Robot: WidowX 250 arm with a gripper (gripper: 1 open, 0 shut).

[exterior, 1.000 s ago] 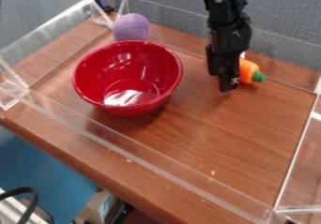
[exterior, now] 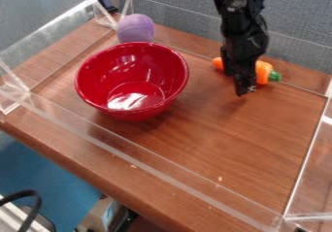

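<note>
My black gripper [exterior: 239, 73] reaches down from the top edge, low over the wooden surface at the back right. An orange object with a green end, like a toy carrot [exterior: 266, 71], lies right at it, partly hidden behind the fingers. I cannot tell whether the fingers are open or shut on it. A large red bowl [exterior: 130, 81] sits to the left.
A purple object [exterior: 136, 28] stands behind the bowl at the back left. Clear walls surround the wooden table [exterior: 220, 158], whose front and right are bare. A grey back wall rises behind.
The gripper has shifted slightly to the right, and more of the orange object now shows on its left side and around it.
</note>
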